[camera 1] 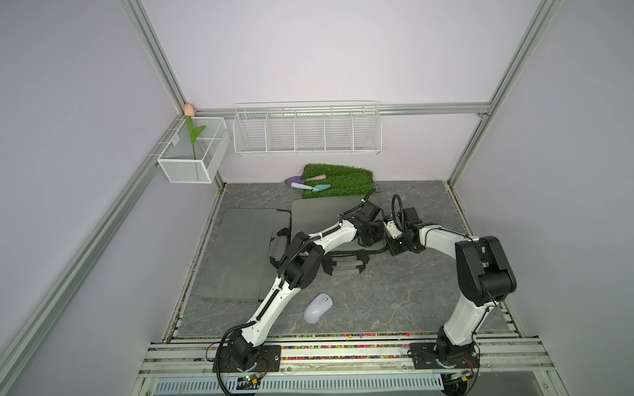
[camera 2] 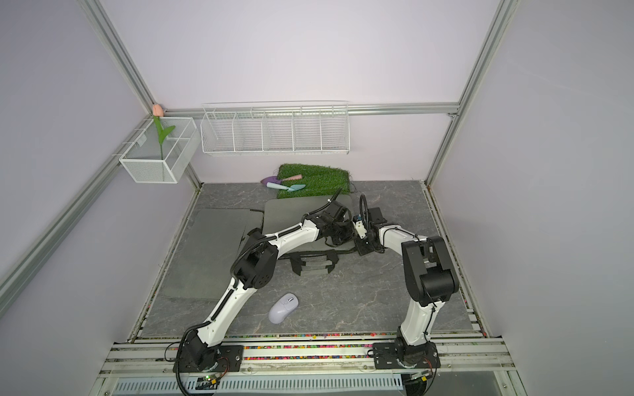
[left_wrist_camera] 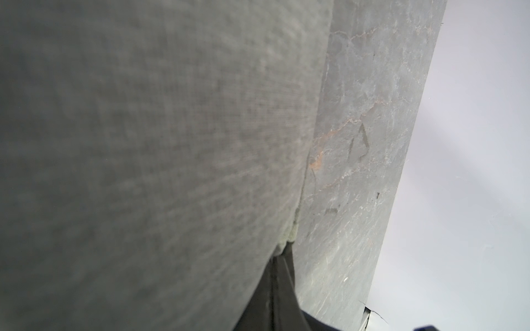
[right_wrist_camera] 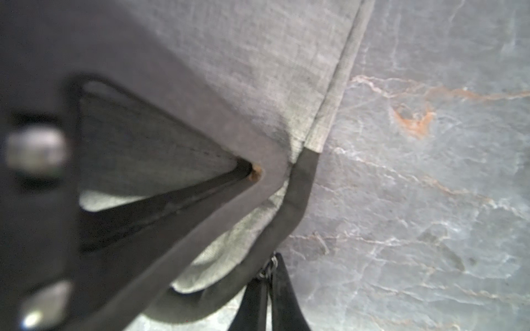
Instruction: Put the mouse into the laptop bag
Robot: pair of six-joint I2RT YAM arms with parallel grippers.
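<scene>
A pale lilac mouse [camera 1: 318,308] lies on the grey table near the front. The grey laptop bag [camera 1: 317,210] lies flat with its handle [camera 2: 315,264] toward the front. At the bag's right corner, my left gripper is shut, with the fabric edge appearing pinched at its tips. Just beside it, my right gripper is shut at the dark zipper edge, and a small metal zipper pull [right_wrist_camera: 269,268] shows between its fingertips. The bag's opening is mostly hidden by the arms.
A second flat grey panel [camera 1: 231,254] with a handle lies to the left. Behind the bag is a grass mat [camera 1: 346,178] with two toy trowels. Wire baskets [camera 1: 307,132] hang on the wall. Both arms stand close together; the table's front right is clear.
</scene>
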